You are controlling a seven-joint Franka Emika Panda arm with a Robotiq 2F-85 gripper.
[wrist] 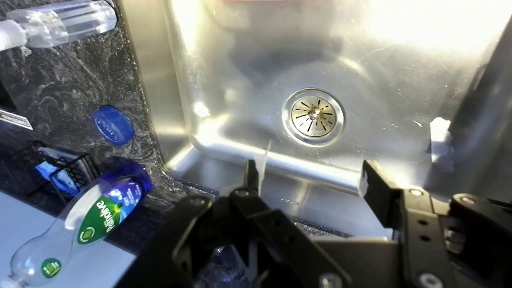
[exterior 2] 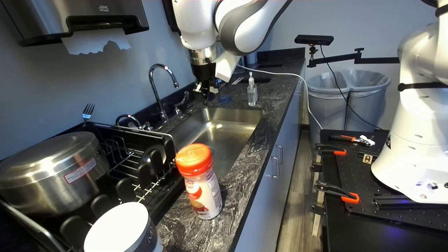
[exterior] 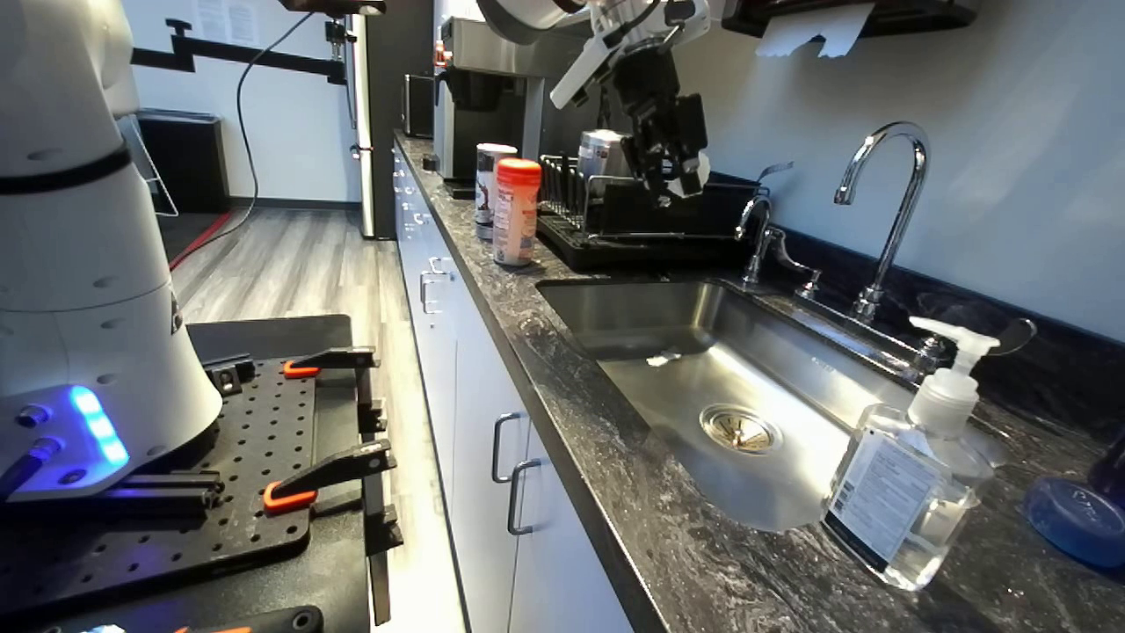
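Observation:
My gripper stands open in the wrist view, a wide gap between its two black fingers. A thin, pale, translucent piece (wrist: pixel 263 165) shows along the inner side of the left finger; what it is I cannot tell. Exterior view 1 has the gripper (exterior: pixel 678 188) in the air by the dish rack, with something whitish at its tips. Below is the steel sink (wrist: pixel 269 62) with its round drain (wrist: pixel 314 115). On the sink floor lies a crumpled white scrap (wrist: pixel 440 139), apart from the fingers.
A clear pump bottle (exterior: pixel 902 496) stands at the sink's near corner. Faucet (exterior: pixel 912 200), dish rack (exterior: pixel 654 216) and red-capped creamer bottle (exterior: pixel 517 216) surround the basin. A Palmolive bottle (wrist: pixel 103 216) and a blue round item (wrist: pixel 113 125) sit on the counter. The basin is mostly clear.

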